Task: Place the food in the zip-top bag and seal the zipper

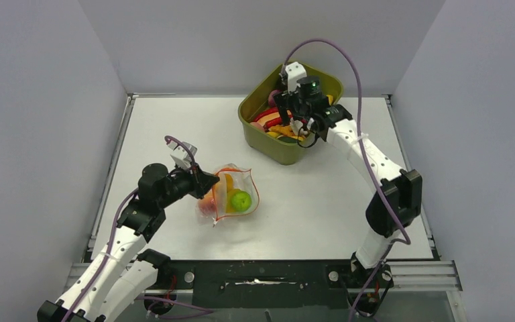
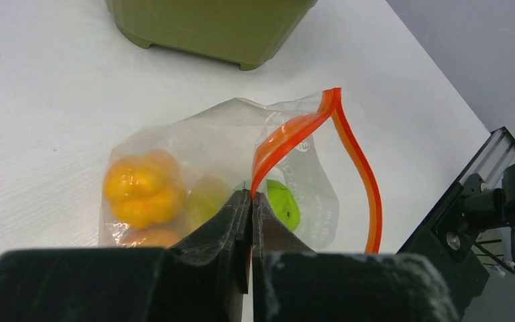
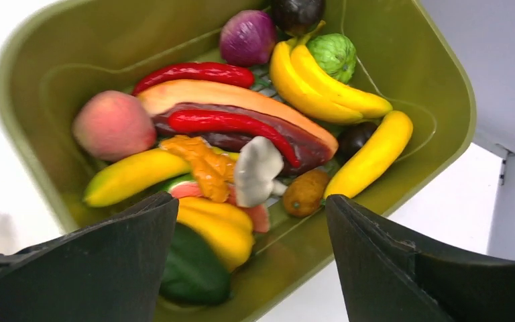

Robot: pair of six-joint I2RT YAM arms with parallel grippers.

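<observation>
A clear zip bag with a red-orange zipper lies on the table, holding a yellow pepper, a green apple and other fruit. My left gripper is shut on the bag's zipper edge, and the mouth stands part open. My right gripper is open above the green bin of food, with nothing held. Below it lie peppers, bananas, a peach, a potato and other pieces.
The bin stands at the back right of the white table. Walls close in the back and both sides. The table's middle right and back left are clear.
</observation>
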